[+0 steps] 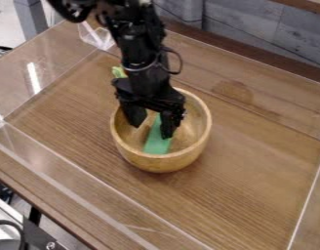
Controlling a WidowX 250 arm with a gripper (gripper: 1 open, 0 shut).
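Observation:
A wide tan bowl [181,156] sits on the wooden table, holding an elongated green object [159,140]. My black gripper [155,119] is lowered into the bowl's upper part, its fingers spread apart on either side near the green object. Whether they touch it cannot be told. The arm hides part of the bowl's rear and left interior.
Behind the arm at left, a small light green item [118,71] is partly visible. A clear plastic piece stands at the top left. The wooden table [248,176] is free to the right and left, with a raised wooden back at top right.

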